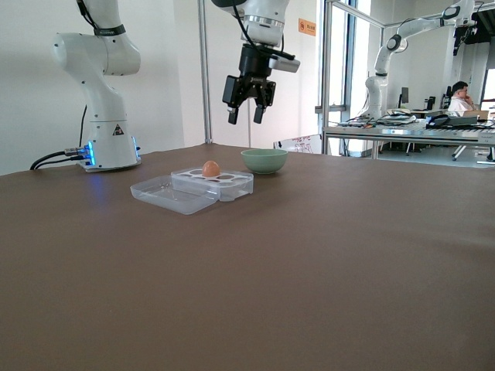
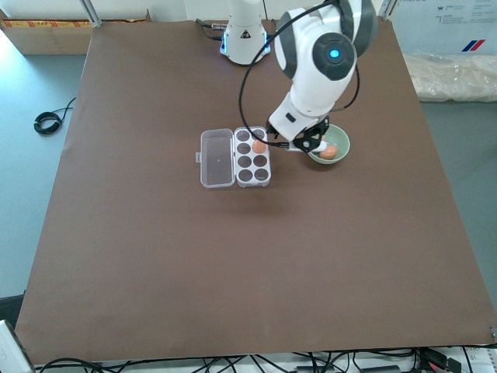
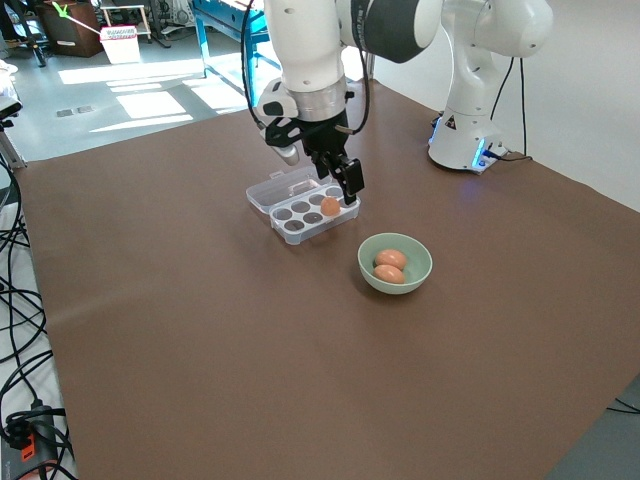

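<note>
A white robot arm carries a black gripper [image 1: 246, 116], hanging in the top view above and between an open clear egg box and a pale green bowl [image 1: 264, 162], with its two fingers apart and nothing visible between them. The box [image 3: 295, 225] has several round holes, its lid [image 2: 217, 159] folded open to one side, and one brown egg [image 1: 211, 169] in a hole. The bowl holds two brown eggs [image 3: 390, 258] in the right view. In the left view the arm partly covers the bowl.
The arm's white base [image 1: 112, 151] stands at the back of the brown table [image 2: 233, 272]. Cables lie along the table's edge. The front and middle of the table are clear.
</note>
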